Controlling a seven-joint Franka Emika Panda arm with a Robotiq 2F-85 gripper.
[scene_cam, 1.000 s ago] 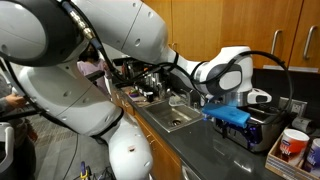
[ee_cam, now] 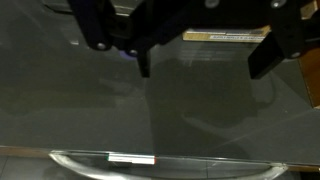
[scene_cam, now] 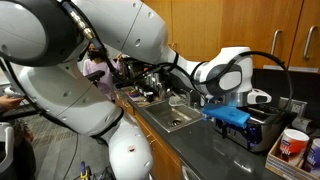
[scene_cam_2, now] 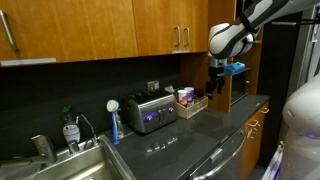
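My gripper stands open, its two dark fingers wide apart and nothing between them in the wrist view. Below it lies the bare dark countertop. Exterior view 2 has the gripper hanging above the right part of the counter, in front of the wooden tray. From the other side, the dark gripper is hard to make out against the counter and the toaster behind it.
A silver toaster stands against the back wall, with a blue-and-white brush to its left. Cups, among them a red-and-white can, sit in the tray. The sink is at the left; the counter's front stretch is clear.
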